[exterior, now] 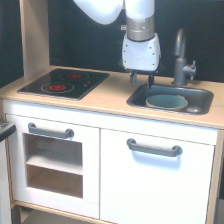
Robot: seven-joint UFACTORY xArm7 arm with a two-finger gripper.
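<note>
My gripper [142, 79] hangs from the white hand at the back of the counter, just behind and left of the sink [204, 98]. Its dark fingers stand apart, and I see nothing between them. Inside the sink lies a shallow grey-green bowl or pan [166, 102]; the fingers are above and to the left of it, seemingly not touching it.
A black stovetop [65, 83] with red burner rings is on the left of the wooden counter [112, 102]. The grey faucet [180, 60] rises behind the sink. Below are a windowed oven door [52, 130] and a white cabinet door [154, 180], both shut.
</note>
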